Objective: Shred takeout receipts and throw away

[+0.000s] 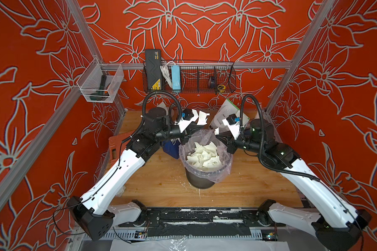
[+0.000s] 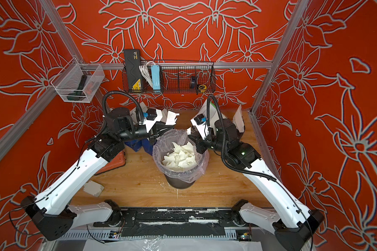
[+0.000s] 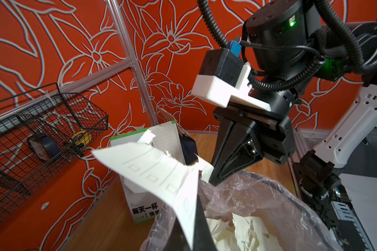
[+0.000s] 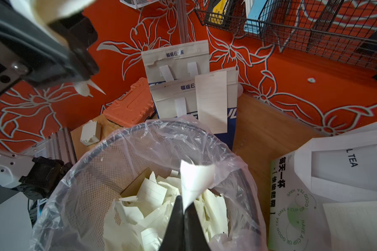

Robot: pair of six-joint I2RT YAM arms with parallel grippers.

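Above the lined bin (image 1: 227, 169), my left gripper is shut on a torn receipt piece (image 3: 155, 169) that curls up from its fingertips. Across a small gap, my right gripper is shut on a smaller white scrap (image 4: 194, 177). The two pieces are apart. Torn cream paper (image 4: 155, 205) lies heaped inside the bin. At the back left stand blue-and-white bags, with a whole receipt (image 4: 212, 100) on the front one. Another receipt (image 4: 360, 223) shows on the white tea bag (image 4: 343, 154) at the back right.
An orange case (image 4: 129, 104) and a small white box (image 4: 90, 132) lie on the left of the table. A wire basket (image 1: 188, 79) hangs on the back wall. Tiny scraps dot the wood before the bin; the table's front right is clear.
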